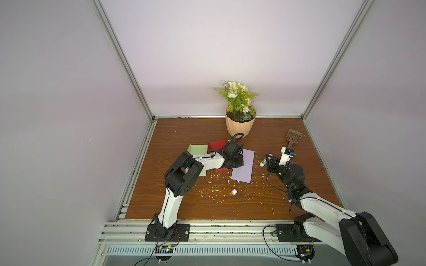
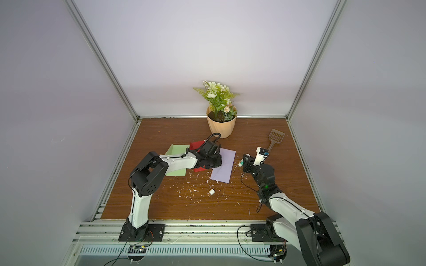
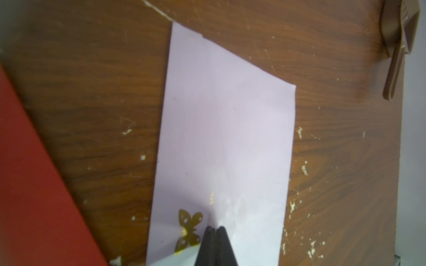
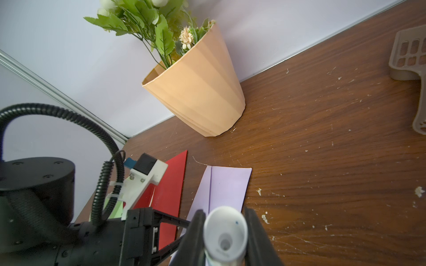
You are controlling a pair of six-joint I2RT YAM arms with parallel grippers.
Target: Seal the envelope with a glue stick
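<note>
A lilac envelope [image 1: 244, 173] [image 3: 221, 133] lies flat on the table. My left gripper is over it, shut, its tips at the lower part near a gold butterfly mark, with nothing showing between them. My right gripper is shut on a glue stick [image 4: 225, 237], whose white end faces the wrist camera; in the top left view its teal and white body [image 1: 263, 161] shows to the right of the envelope. A small white piece [image 1: 234, 192], perhaps the cap, lies in front of the envelope.
A red envelope [image 3: 35, 186] and a green one [image 1: 197, 149] lie to the left. A potted plant [image 1: 239, 126] stands at the back, a slotted scoop [image 1: 293, 135] at the back right. White scraps litter the front of the table, which is otherwise mostly clear.
</note>
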